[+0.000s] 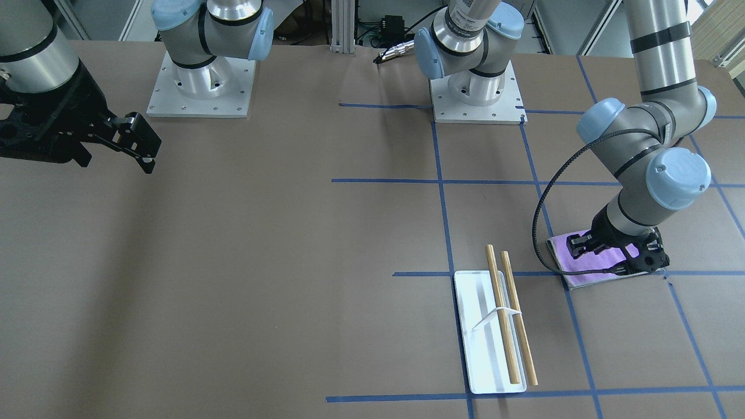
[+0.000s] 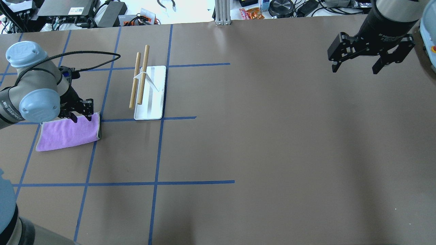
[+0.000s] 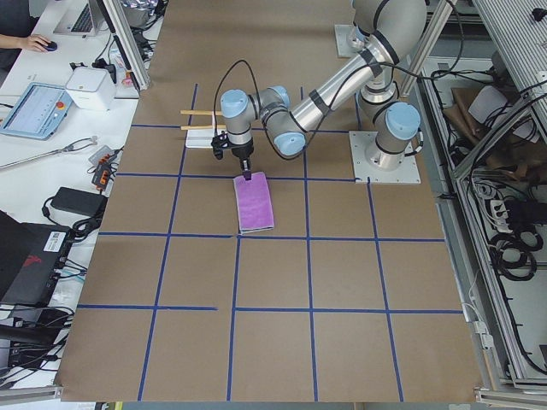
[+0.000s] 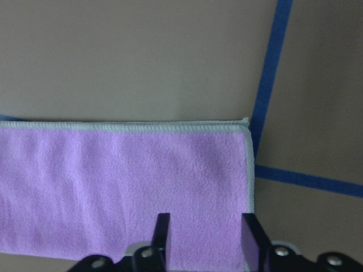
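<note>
A purple towel with a pale hem (image 4: 130,181) lies flat on the taped table, also seen in the top view (image 2: 67,134) and the left view (image 3: 254,205). My gripper hovers over it near one short end, its fingers standing apart with nothing visible between them but the towel beneath. In the front view the gripper (image 1: 614,248) partly hides the towel.
A white tray (image 1: 478,356) with two wooden rods (image 1: 527,349) on a white holder stands beside the towel. Another arm's black gripper (image 2: 370,51) is at the far side. The middle of the table (image 2: 286,143) is clear.
</note>
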